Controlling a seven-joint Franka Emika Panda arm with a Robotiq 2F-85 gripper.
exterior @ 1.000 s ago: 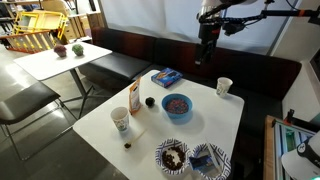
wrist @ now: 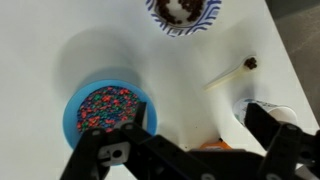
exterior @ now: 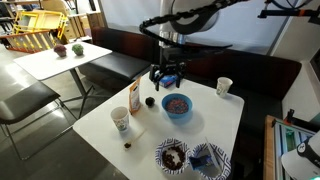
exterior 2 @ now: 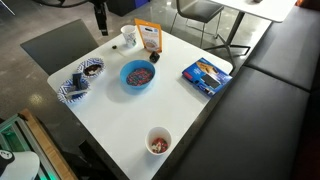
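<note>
My gripper is open above the table, its black fingers [wrist: 112, 146] wide apart with nothing between them. In the wrist view a blue bowl [wrist: 70, 122] full of small multicoloured pieces lies at lower left, partly behind one finger. A patterned bowl [wrist: 205, 22] with dark brown bits shows at the top edge. Right of centre, a pale spoon [wrist: 226, 77] carries dark brown stuff at its end. A paper cup [wrist: 283, 112] is partly hidden by the other finger. An orange-and-white carton [exterior: 134, 95] stands beyond that cup in the first exterior view.
A second patterned bowl [exterior: 221, 171] holds a dark blue item. At the back lies a blue packet [exterior 2: 206, 77]; another cup [exterior 2: 159, 141] with reddish contents stands near the couch. A small dark object [exterior: 150, 101] sits by the carton. The table's right middle is clear.
My arm has swung left across the back of the table in the first exterior view, and the gripper has come lower. The objects on the table have not moved.
</note>
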